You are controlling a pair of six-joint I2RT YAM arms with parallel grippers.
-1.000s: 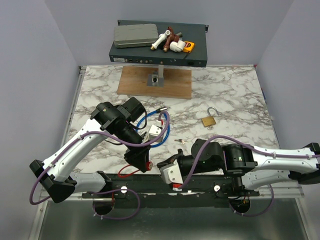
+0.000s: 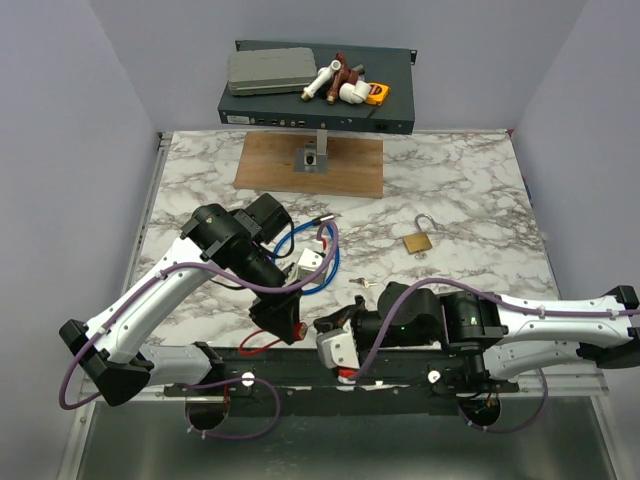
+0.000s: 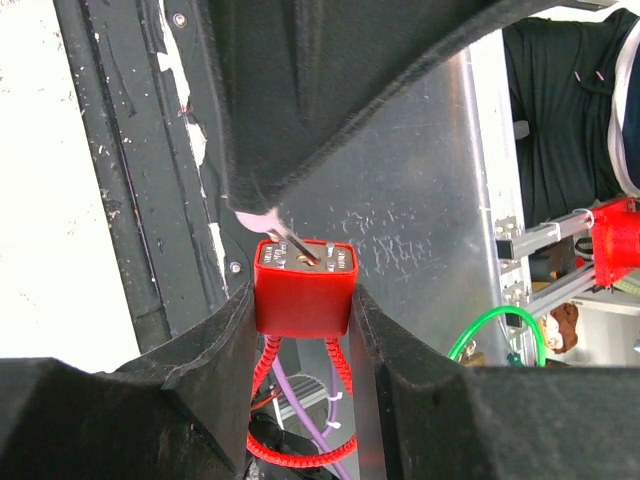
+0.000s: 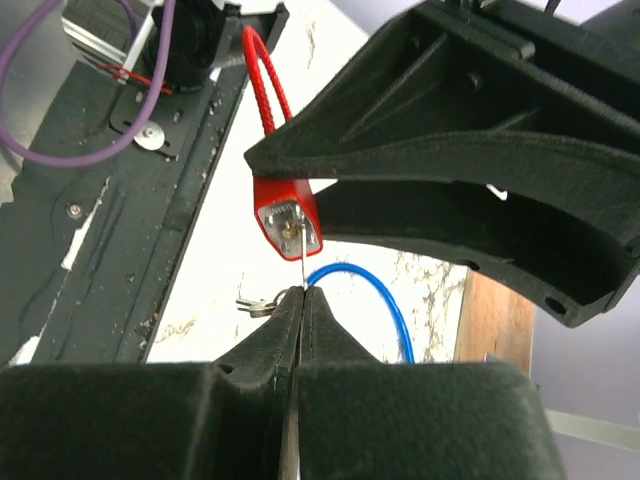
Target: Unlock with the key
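Observation:
My left gripper is shut on a red padlock (image 3: 305,290), whose keyway faces up in the left wrist view; a red cable hangs from it. My right gripper is shut, with a thin metal key (image 4: 303,255) at its tip, pointing at the padlock (image 4: 278,195). In the left wrist view the key's shaft (image 3: 295,243) reaches the keyway; I cannot tell how far in it is. In the top view both grippers meet low at the table's front centre.
A loose key (image 2: 362,282), a brass padlock (image 2: 417,242) and a blue cable (image 2: 330,272) lie on the marble table (image 2: 470,200). A wooden board (image 2: 260,160) and a dark shelf with objects stand at the back.
The right arm has shifted very slightly in the top view. The left arm looks unmoved.

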